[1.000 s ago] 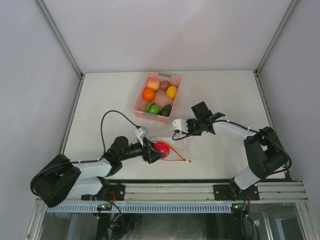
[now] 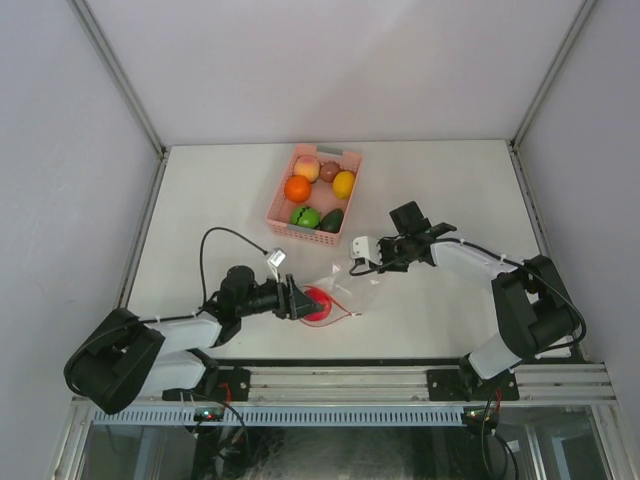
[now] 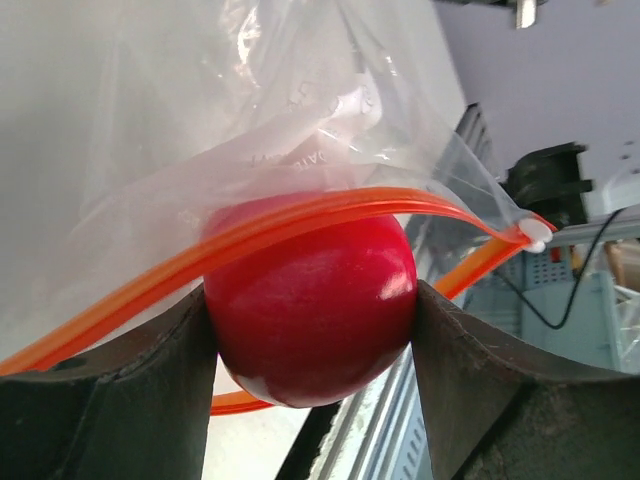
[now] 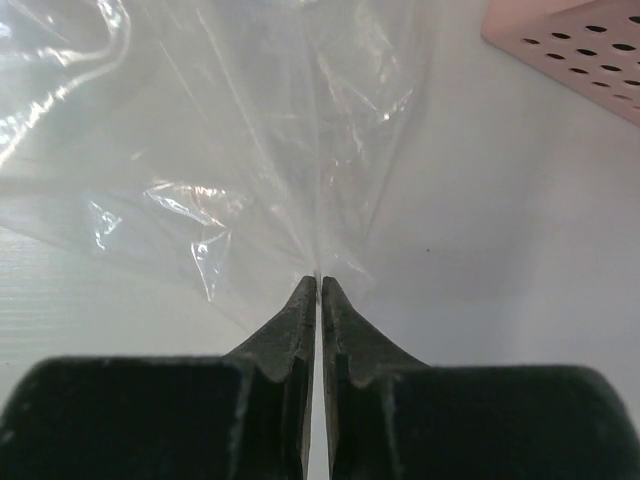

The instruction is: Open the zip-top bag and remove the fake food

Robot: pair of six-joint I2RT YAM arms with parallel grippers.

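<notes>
A shiny red round fake food (image 3: 315, 300) sits between the fingers of my left gripper, which press on both its sides. It is at the mouth of the clear bag (image 3: 240, 110), partly behind the orange zip strip (image 3: 300, 218), which crosses over it. From above, the left gripper (image 2: 300, 302) reaches the red food (image 2: 318, 306) from the left. My right gripper is closed on the clear film of the bag (image 4: 300, 150), its fingertips pinching a fold. The bag stretches between the two grippers.
A pink basket (image 2: 275, 218) stands behind the bag. It holds an orange (image 2: 297, 189), a lemon (image 2: 343, 184), a peach (image 2: 307, 168), a green pepper (image 2: 305, 216) and other food. White table (image 2: 450, 170) is bare at the back right.
The left gripper and the red food have moved a little left. The zip strip shifted left with them. My right arm moved slightly to the right.
</notes>
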